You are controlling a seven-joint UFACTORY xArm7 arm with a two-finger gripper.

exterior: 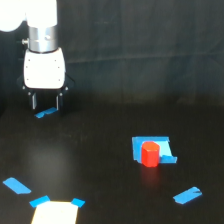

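A small red object (150, 155), block-like or cylindrical, stands on the dark table right of centre. It is on or just in front of a pale patch (166, 148) edged with blue tape. My gripper (46, 101), below a white hand, hangs at the upper left, well away from the red object. Its dark fingers are spread apart, and nothing shows between them.
A cream-coloured item (55, 213) is cut off by the bottom edge, with blue tape at its corners. Blue tape strips (187, 195) mark other spots. Most of the dark table is clear; a dark curtain (150, 50) hangs behind.
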